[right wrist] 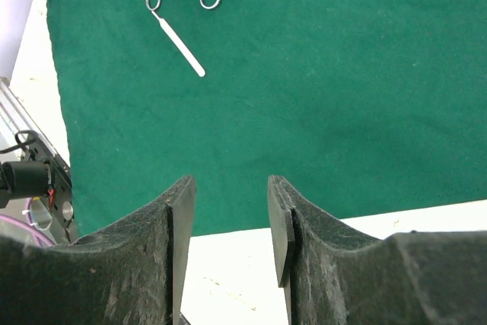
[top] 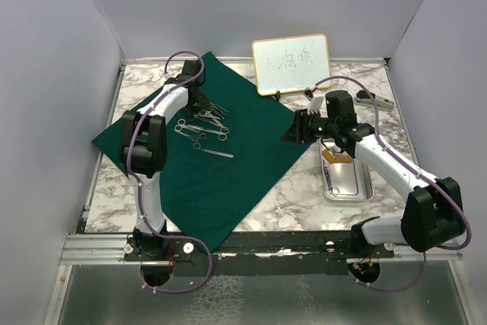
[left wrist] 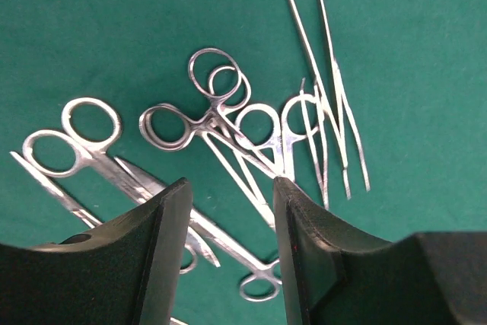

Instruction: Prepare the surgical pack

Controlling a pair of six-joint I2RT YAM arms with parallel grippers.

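Surgical instruments lie on the green cloth point(top: 205, 195): several scissors point(left wrist: 87, 142), crossed clamps point(left wrist: 202, 127) and long tweezers point(left wrist: 319, 43), with a scalpel handle point(top: 213, 151) apart below them. My left gripper point(top: 195, 100) is over the pile's upper part, its fingers part open with nothing between them in the left wrist view. My right gripper point(top: 297, 131) stands open and empty over the cloth's right edge, beside the metal tray point(top: 348, 188), which holds a tan block point(top: 338, 157) and some instruments, partly hidden by the arm.
A whiteboard point(top: 291, 62) with writing stands at the back. A dark-and-silver object point(top: 377, 100) lies at the back right. The lower part of the cloth and the marble table beside it are clear.
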